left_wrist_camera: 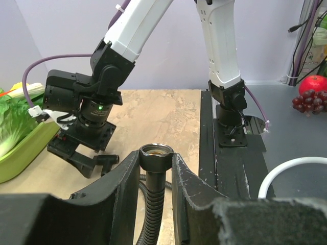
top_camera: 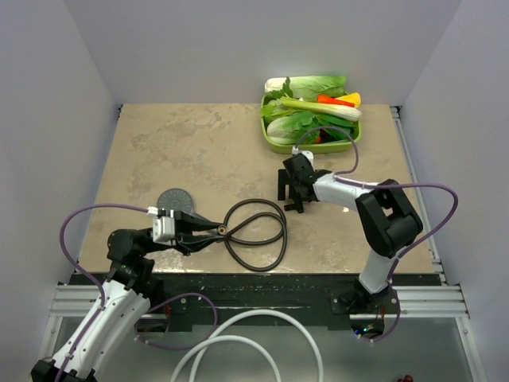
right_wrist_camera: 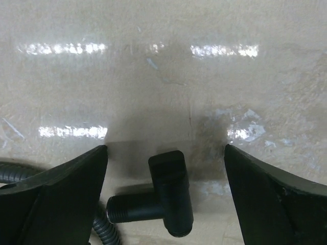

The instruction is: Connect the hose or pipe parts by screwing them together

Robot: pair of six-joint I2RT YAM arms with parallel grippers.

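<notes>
A black corrugated hose (top_camera: 282, 239) lies looped on the board; its end fitting (left_wrist_camera: 156, 159) stands upright in my left gripper, which is shut on it. My right gripper is open and points down over a black T-shaped fitting (right_wrist_camera: 173, 199) on the board. The fitting lies between and below the fingertips, not visibly held, with part of the hose beside it at the lower left of the right wrist view.
A green tub of vegetables (top_camera: 272, 143) sits at the back right. A grey round disc (top_camera: 175, 199) lies left of the hose. The back left of the board (top_camera: 175, 143) is clear. White tubing (top_camera: 310, 342) lies beyond the front edge.
</notes>
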